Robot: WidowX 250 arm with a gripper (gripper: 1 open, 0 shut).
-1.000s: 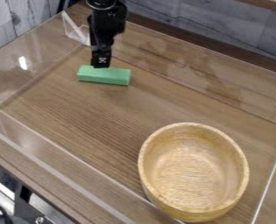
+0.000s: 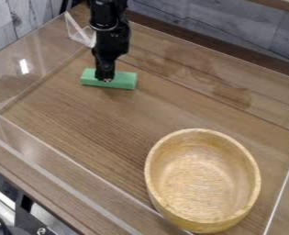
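Observation:
A green rectangular block [image 2: 122,81] lies flat on the wooden surface in the upper left of the camera view. My black gripper [image 2: 104,73] reaches down from the top, its tip low at the block's left half, over it or touching it; I cannot tell which. It looks narrow, and whether anything is between its fingers is hidden.
A large cream bowl [image 2: 203,184] stands at the lower right of the wooden surface. The middle and right back are clear. A raised dark edge runs along the back right, and the left edge drops away.
My gripper has come down from above and behind the green block to its left half. The block and bowl look unmoved.

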